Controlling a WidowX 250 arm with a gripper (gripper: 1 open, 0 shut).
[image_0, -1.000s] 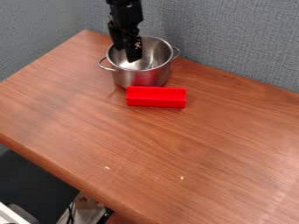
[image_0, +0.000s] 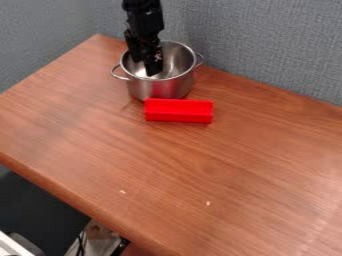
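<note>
My black gripper (image_0: 152, 66) hangs down from the top of the view into a steel pot (image_0: 164, 86) with two loop handles, near the back of the wooden table. Its fingertips are inside the pot, and whether anything lies between them is hard to see. A red block (image_0: 179, 111) lies on the table just in front of the pot, its long side running left to right.
The wooden tabletop (image_0: 201, 180) is clear across the front and right. Grey padded walls (image_0: 267, 45) stand behind and to the left. Beyond the table's lower-left edge is a dark floor with cables and white items.
My gripper sits slightly lower in the pot than before. The pot has shifted slightly to the left, and the red block looks unmoved.
</note>
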